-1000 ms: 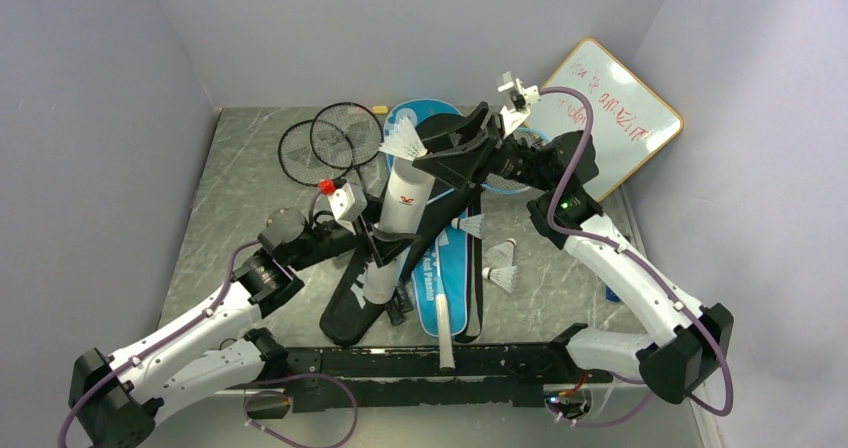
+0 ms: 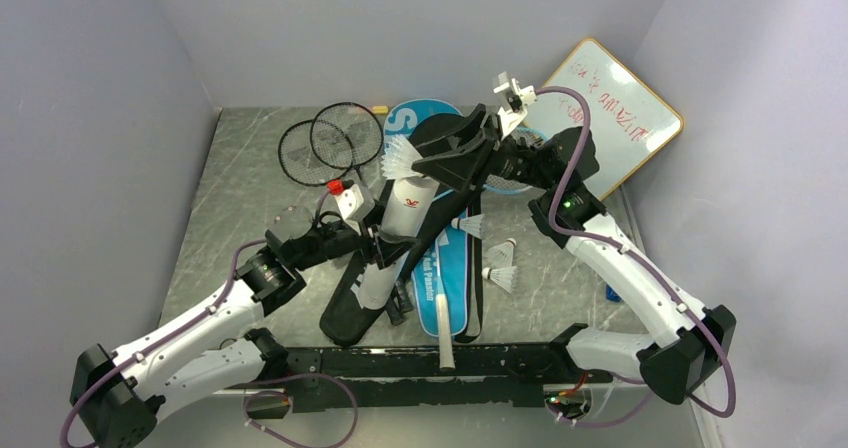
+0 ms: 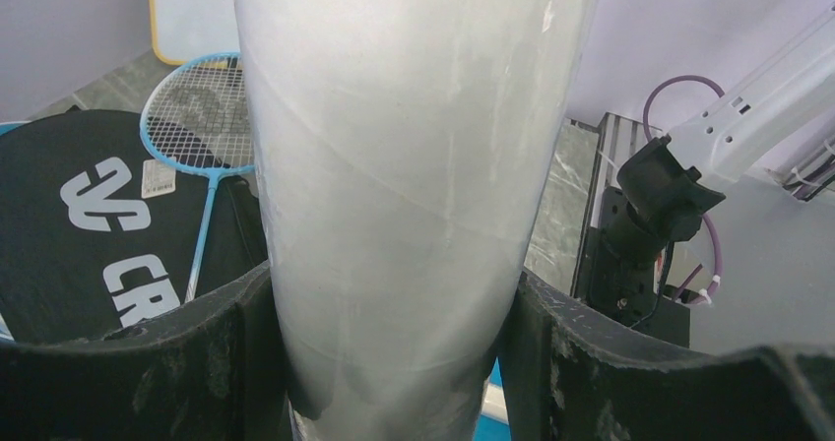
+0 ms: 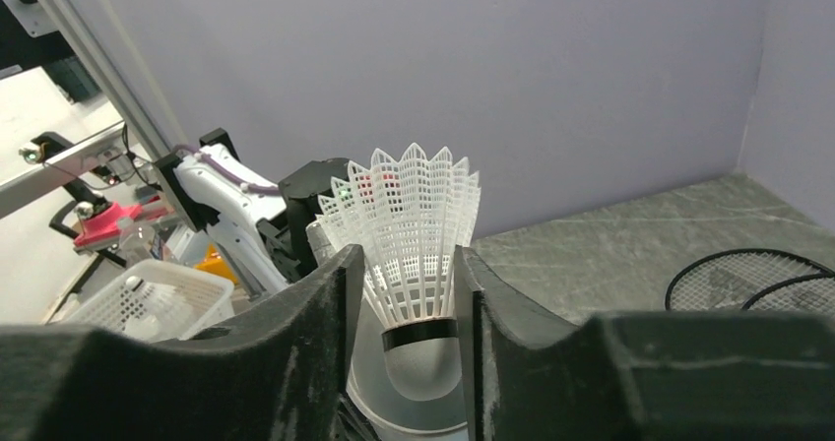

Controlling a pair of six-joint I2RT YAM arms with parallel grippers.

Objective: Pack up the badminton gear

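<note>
A white shuttlecock tube (image 2: 408, 208) stands tilted over the bags, my left gripper (image 2: 388, 246) shut on it; in the left wrist view it (image 3: 394, 165) fills the space between the fingers. A shuttlecock (image 4: 414, 352) sits at the tube's mouth, cork downward, between the fingers of my right gripper; whether they grip it is unclear. Black bag (image 2: 343, 318) and blue bag (image 2: 453, 298) lie underneath, a white-handled racket (image 2: 443, 333) on the blue one. Several loose shuttlecocks (image 2: 500, 276) lie right of the bags.
Two black rackets (image 2: 310, 158) lie at the back left, a blue racket (image 3: 212, 116) at the back right. A whiteboard (image 2: 610, 118) leans in the right corner. The floor at the left is fairly clear.
The right gripper shifted slightly left above the tube. The shuttlecock at the mouth looks more upright, and the tube has tilted slightly.
</note>
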